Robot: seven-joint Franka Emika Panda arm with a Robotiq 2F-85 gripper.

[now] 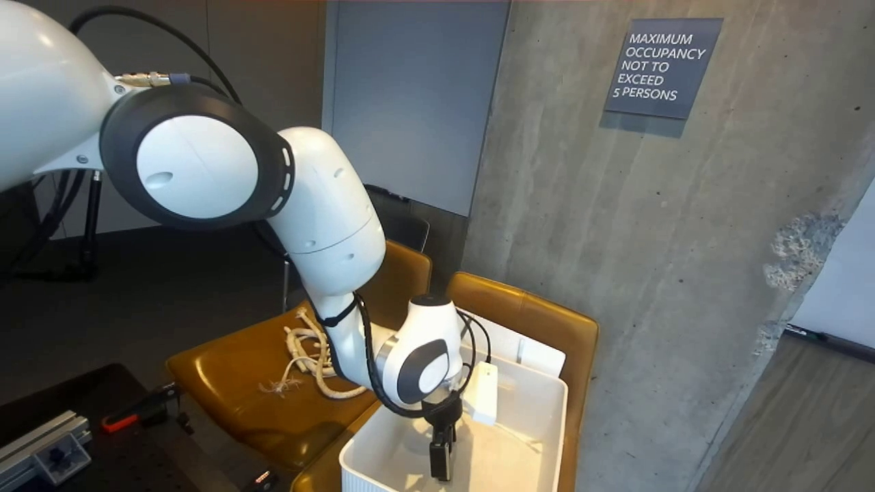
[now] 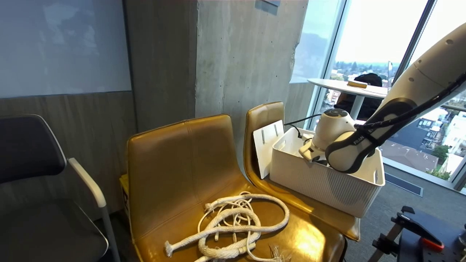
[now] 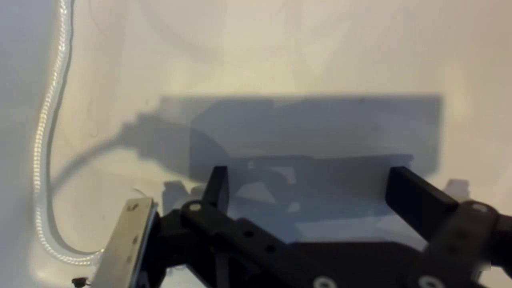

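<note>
My gripper stands open low inside the white bin (image 1: 566, 422), its two black fingers (image 3: 413, 197) wide apart with nothing between them. Beneath them the wrist view shows the pale bin floor (image 3: 288, 62), darkened by the gripper's shadow. A thin whitish braided cord (image 3: 44, 129) curves along the floor at the left of that view, well outside the fingers. The second exterior view shows the bin (image 2: 323, 185) on a tan chair, its wall hiding the fingers.
A coil of off-white rope (image 2: 244, 225) lies on the neighbouring tan chair (image 2: 183, 170). A white panel (image 2: 266, 144) leans between the bin and its chair's backrest. In the first exterior view, a dark workbench (image 1: 123, 459) with a clamp occupies the lower left.
</note>
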